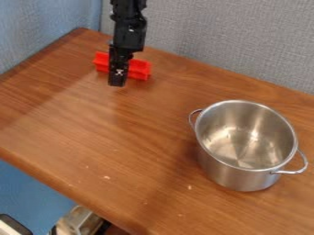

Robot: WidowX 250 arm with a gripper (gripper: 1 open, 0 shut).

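A red elongated object point(139, 69) lies on the wooden table near the back left. My black gripper point(119, 72) is low over its middle, coming down from the top of the view and covering part of it. Whether the fingers touch the red object or are closed on it is too small to tell.
A steel pot point(245, 147) with two handles stands on the right of the table. The centre and front left of the table are clear. Grey padded walls border the back and left.
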